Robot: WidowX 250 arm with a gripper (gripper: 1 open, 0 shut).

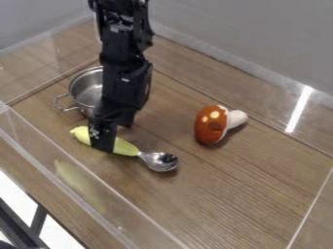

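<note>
My dark gripper (107, 136) reaches down from the top centre over the yellow handle (84, 134) of a spoon, which lies on the wooden table with its metal bowl (162, 161) to the right. The fingertips are at the handle; whether they are open or closed on it is hard to tell. A silver pot (84, 89) stands behind the arm on the left, partly hidden by it.
A red-and-white toy mushroom (211, 124) lies to the right of the gripper. The table (247, 195) is clear at the front right. A wall borders the back, and the table's edge runs along the front left.
</note>
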